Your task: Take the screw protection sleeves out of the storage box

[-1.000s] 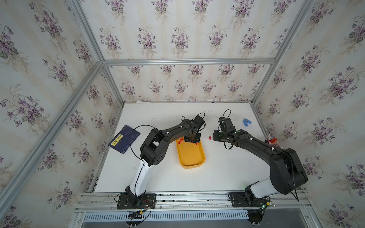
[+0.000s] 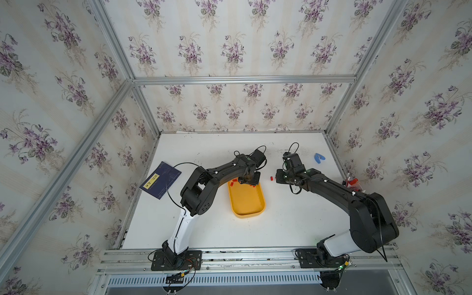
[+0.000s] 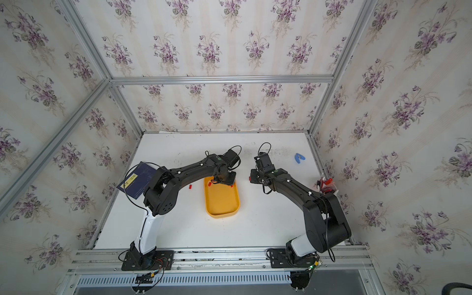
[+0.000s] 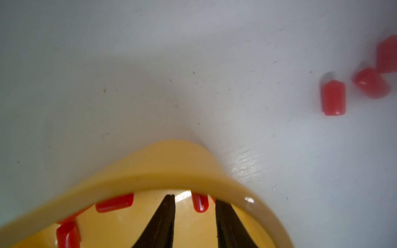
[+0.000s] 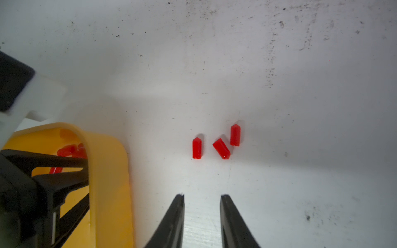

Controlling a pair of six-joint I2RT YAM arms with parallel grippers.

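Observation:
The yellow storage box [image 2: 247, 202] stands mid-table with several red sleeves at its far end. My left gripper is over that end, open; beyond its fingertips, inside the box, a red sleeve [image 4: 200, 202] shows partly behind the rim. Another sleeve [image 4: 115, 203] lies against the wall further left. On the table right of the box lie three loose sleeves, one of them a red sleeve [image 5: 196, 148] nearest the box. My right gripper hovers on their near side, its fingers apart and nothing between them.
A dark blue case with a yellow label [image 2: 160, 180] lies at the left. A blue piece rests at the far right. One loose red sleeve [image 3: 190, 186] is left of the box. The front right of the table is clear.
Both arms have hardly moved; the left gripper's position over the box's far end differs only slightly. The box and sleeves look unchanged.

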